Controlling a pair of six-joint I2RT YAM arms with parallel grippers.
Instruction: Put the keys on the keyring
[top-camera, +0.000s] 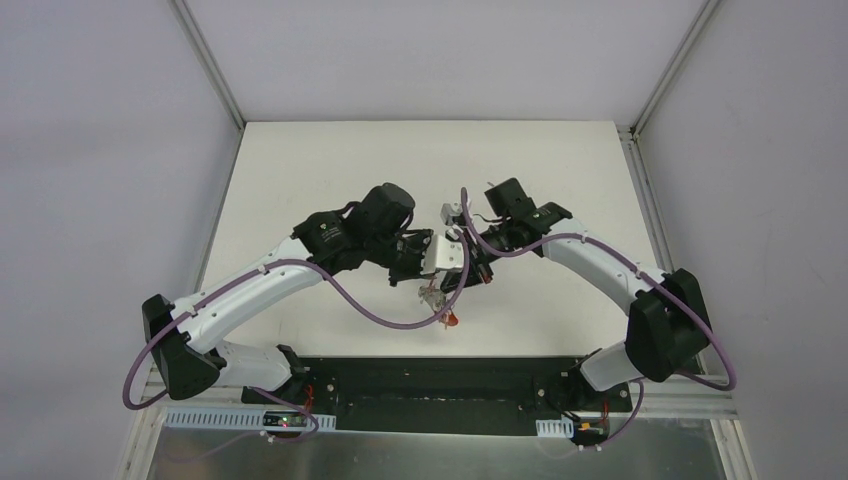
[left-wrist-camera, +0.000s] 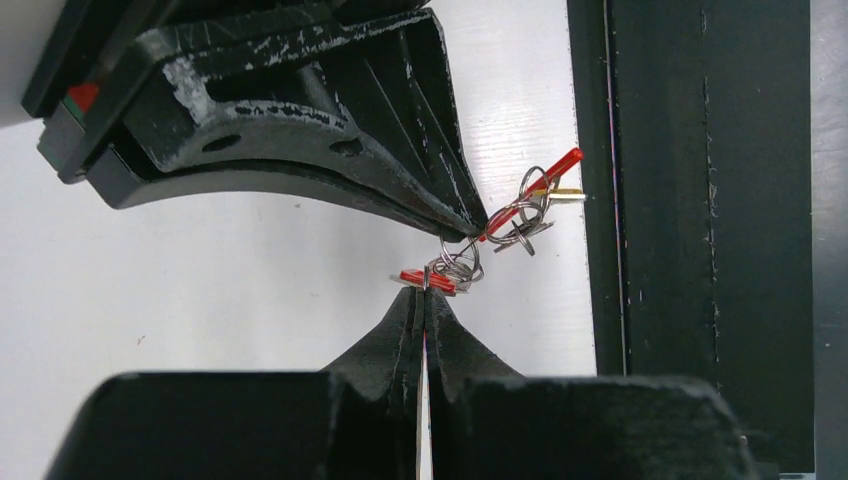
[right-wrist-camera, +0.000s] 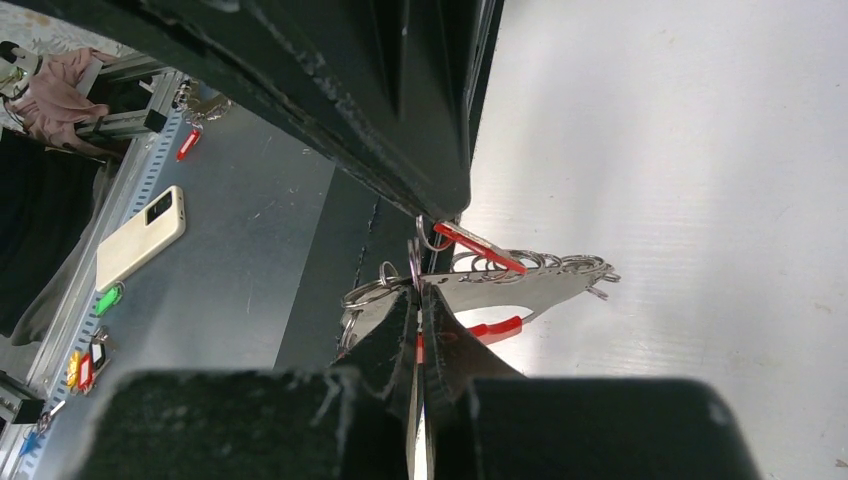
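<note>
Both grippers meet over the middle of the table, with keys hanging between them in the top view. In the left wrist view, my left gripper is shut, a thin metal piece upright at its tips beside a red key (left-wrist-camera: 424, 280); metal rings (left-wrist-camera: 513, 220) and another red key cluster at the other gripper's tip. In the right wrist view, my right gripper is shut on a thin metal ring, with a grey key bunch (right-wrist-camera: 520, 290) hanging around it and a red key (right-wrist-camera: 480, 248) just beyond, by the left gripper's tip. Exactly which pieces are threaded I cannot tell.
The white table (top-camera: 300, 160) is clear around the arms, with a dark strip (top-camera: 440, 390) along its near edge. Off the table, the right wrist view shows a phone (right-wrist-camera: 140, 240) and several tagged keys.
</note>
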